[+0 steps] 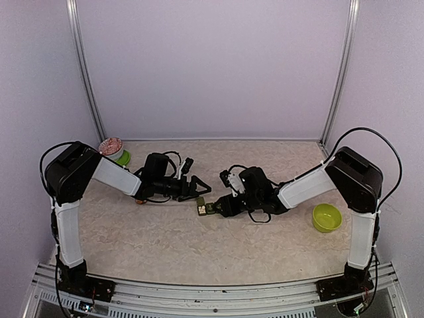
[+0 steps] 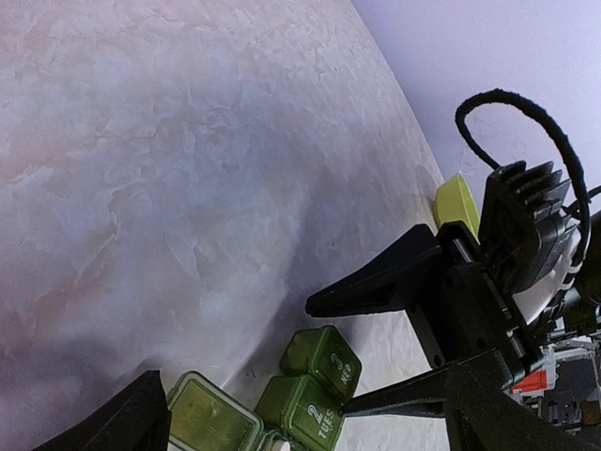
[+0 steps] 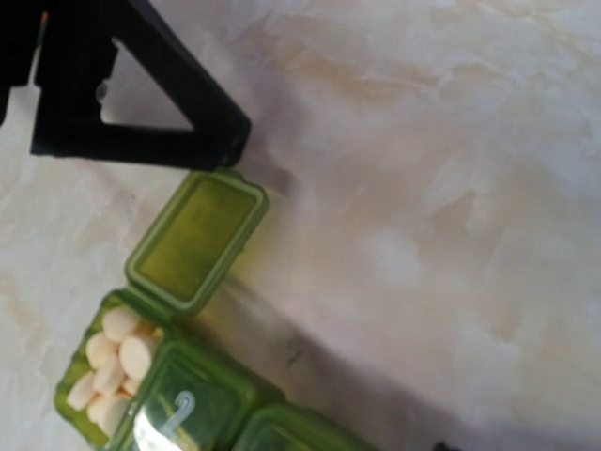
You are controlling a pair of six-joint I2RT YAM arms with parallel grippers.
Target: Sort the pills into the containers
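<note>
A green pill box (image 1: 202, 209) lies mid-table. One compartment (image 3: 111, 362) has its lid (image 3: 197, 241) swung back and holds several pale pills (image 3: 120, 326). The compartments marked TUE (image 2: 305, 411) and WED (image 2: 324, 355) are closed. My left gripper (image 1: 204, 185) stands open just behind the raised lid; one of its fingers (image 3: 202, 132) hangs close to the lid's end, nothing held. At the box's right end is my right gripper, its fingers apart, one tip close against the closed compartments. Contact there is uncertain.
A lime bowl (image 1: 326, 217) stands on the right, empty as far as shows. At the back left are a bowl with pink-white contents (image 1: 111, 147) and a green dish (image 1: 124, 158). An orange item (image 1: 140, 201) is partly hidden under the left arm. The front table is clear.
</note>
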